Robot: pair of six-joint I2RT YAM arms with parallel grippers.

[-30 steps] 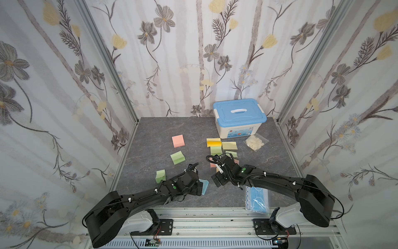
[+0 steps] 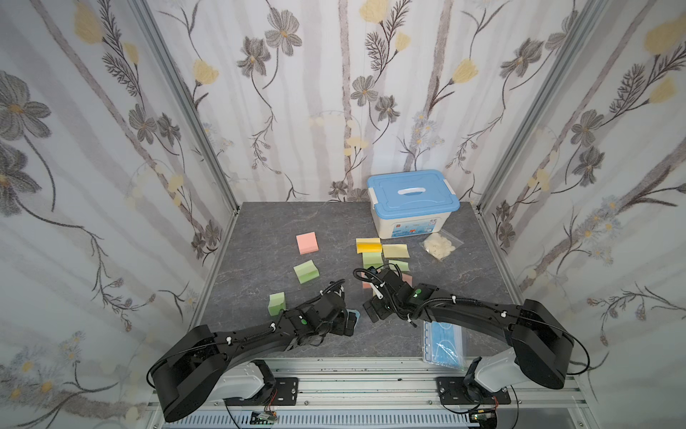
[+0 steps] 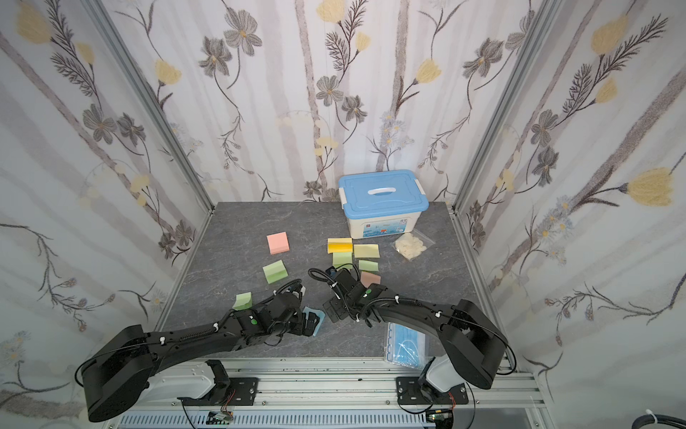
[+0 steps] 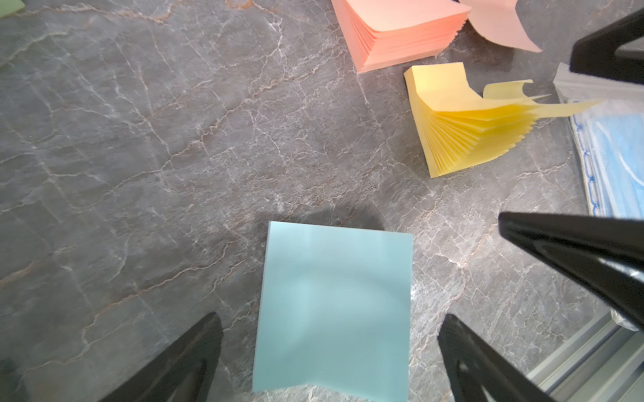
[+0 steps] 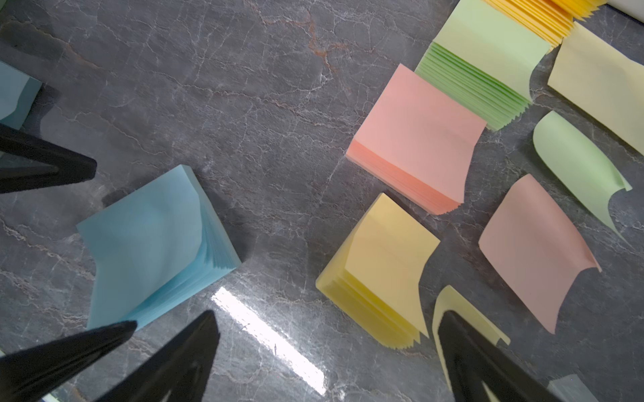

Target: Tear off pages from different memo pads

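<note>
A blue memo pad (image 4: 335, 311) lies flat on the table between the spread fingers of my left gripper. That gripper is open, and the left wrist view shows gaps between its fingers and the pad (image 5: 151, 244). My right gripper is open too, with nothing between its fingers, just short of a yellow pad (image 5: 382, 264) with curled-up sheets. Beyond stand a pink pad (image 5: 422, 137), a green pad (image 5: 493, 53) and an orange-yellow pad (image 5: 530, 20). Loose sheets lie beside them: pink (image 5: 536, 251), green (image 5: 580, 167), pale yellow (image 5: 603, 87) and small yellow (image 5: 463, 308).
Left of centre sit another pink pad (image 2: 307, 243) and two green pads, one nearer (image 2: 276, 304), one farther (image 2: 306, 271). A blue-lidded box (image 2: 413, 203) and a clear bag (image 2: 441, 245) occupy the back right. A mask packet (image 2: 443, 343) lies at front right.
My left gripper has shifted slightly right, covering more of the blue pad from above. My right arm has moved slightly left. The pads and loose sheets look unmoved.
</note>
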